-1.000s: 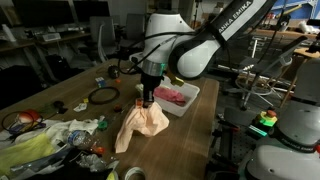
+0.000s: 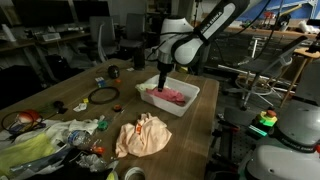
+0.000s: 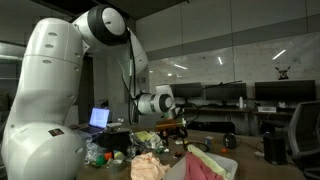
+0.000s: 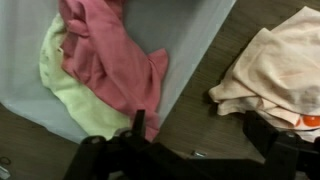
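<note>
A peach cloth (image 2: 143,135) lies crumpled on the wooden table, left of a white bin (image 2: 180,106). Inside that bin are a pink cloth (image 4: 118,50) and a pale yellow cloth (image 4: 82,98). My gripper (image 2: 161,86) stands open above the bin's near-left side. In the wrist view the open gripper has one finger (image 4: 138,124) by the bin's edge and the pink cloth, and the other beside the peach cloth (image 4: 270,75). Nothing is between the fingers.
Left of the peach cloth, the table holds small loose items and piled cloths (image 2: 40,148). A black coil (image 2: 102,95) and a dark cylinder (image 2: 139,61) stand farther back. Bare wood (image 2: 185,135) shows in front of the bin.
A second ago the peach cloth hung raised from my gripper; now it lies on the table. Now the gripper has moved back and right, to the bin.
</note>
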